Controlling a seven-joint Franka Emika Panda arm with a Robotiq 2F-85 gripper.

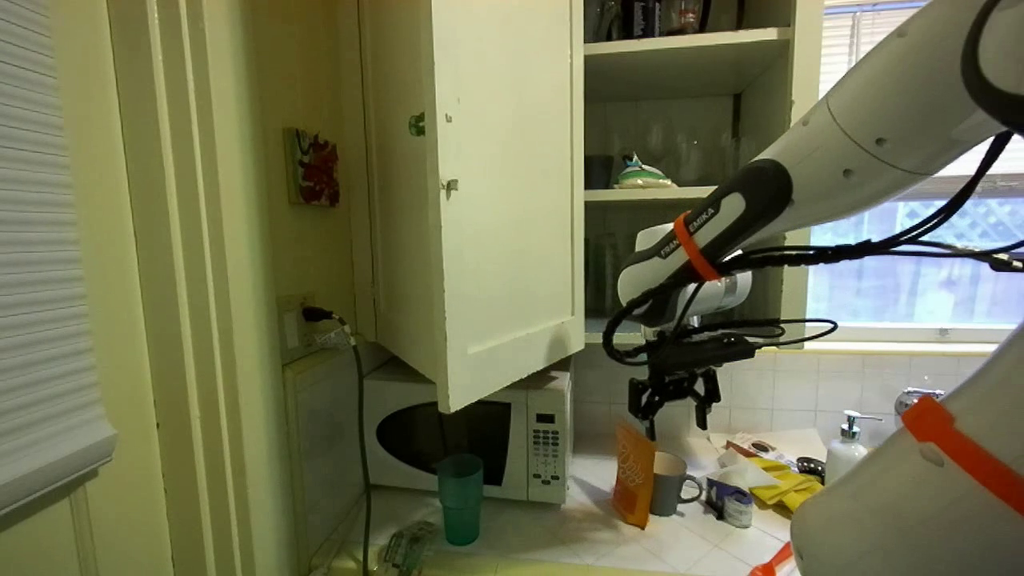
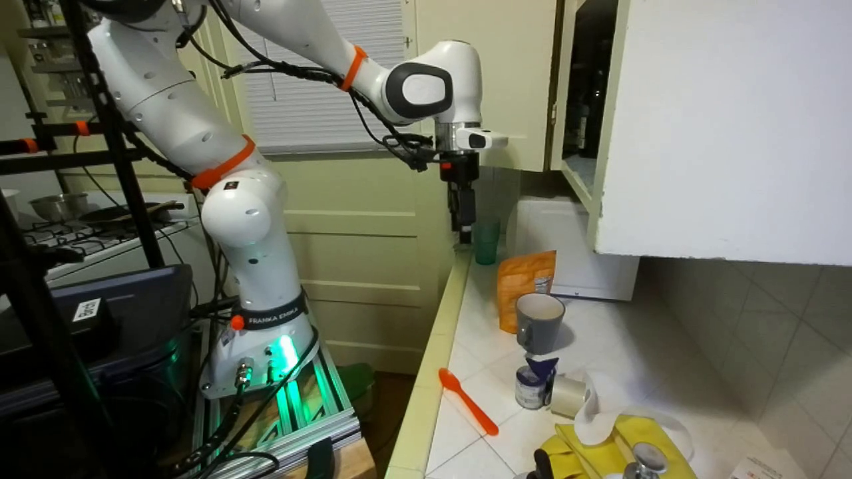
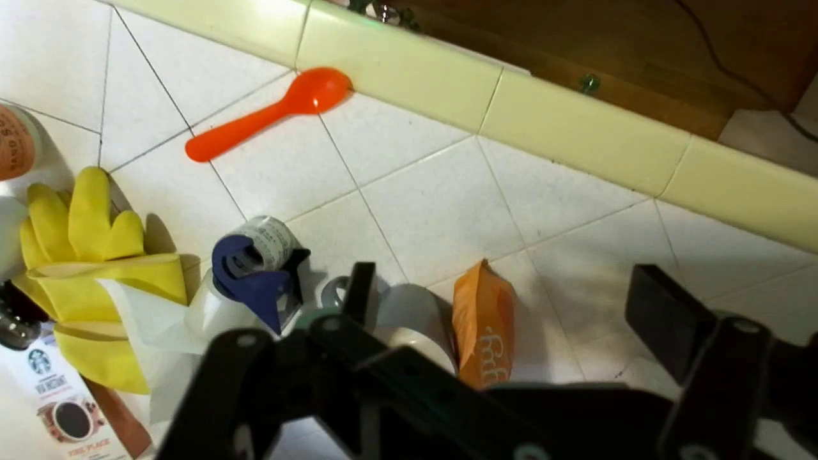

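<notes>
My gripper is open, its fingers wide apart, and nothing is between them. It hangs well above the counter, pointing down, as the first exterior view shows [image 1: 678, 427]. An orange pouch [image 3: 484, 326] stands below the gap between the fingers in the wrist view. Beside it is a grey mug [image 2: 540, 323], which one finger partly covers in the wrist view. A red-orange spoon [image 3: 270, 114] lies flat near the counter's yellow edge. A roll of tape in a dark blue dispenser sits past the mug, and a green tumbler [image 1: 461, 500] stands before the microwave.
The white microwave [image 1: 550, 438] stands under an open cupboard door [image 1: 509, 211] that juts over the counter. Yellow gloves [image 2: 619, 447] and a soap bottle [image 1: 846, 447] crowd the other end. Bare tile [image 3: 429, 200] lies between spoon and pouch.
</notes>
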